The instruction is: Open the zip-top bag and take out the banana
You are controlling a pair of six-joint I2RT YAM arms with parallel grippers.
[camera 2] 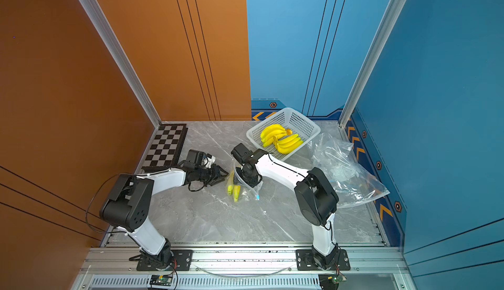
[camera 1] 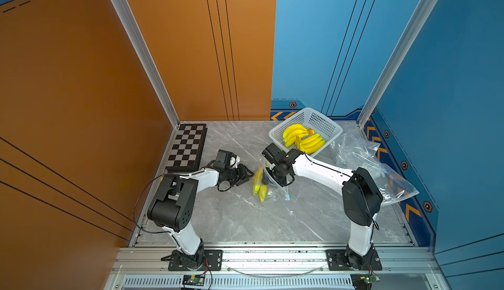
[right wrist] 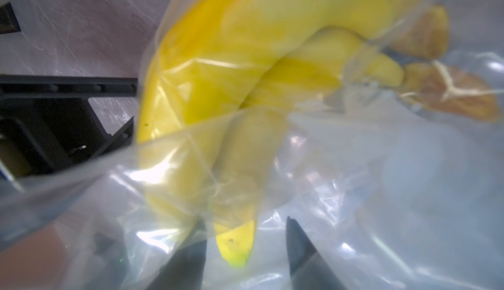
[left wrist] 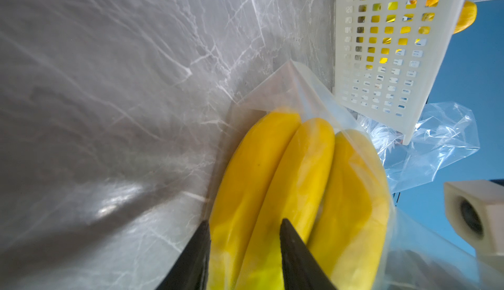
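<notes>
A bunch of yellow bananas (left wrist: 299,185) lies in the clear zip top bag (left wrist: 325,101) on the grey table. At the bag's left side stands my left gripper (camera 1: 250,177); in the left wrist view its two fingertips are apart, in front of the bananas. My right gripper has its fingers apart too, one on either side of a banana tip (right wrist: 234,245). Film overlaps much of the right wrist view, so I cannot tell whether those fingers are inside the bag. The far side of the bunch is partly hidden by the right hand in the top views.
A white basket (camera 1: 324,117) holding more bananas (camera 1: 310,143) stands behind the right gripper. Empty clear plastic (camera 1: 375,169) lies at the right. A checkered board (camera 1: 185,145) is at the left back. The front table area is clear.
</notes>
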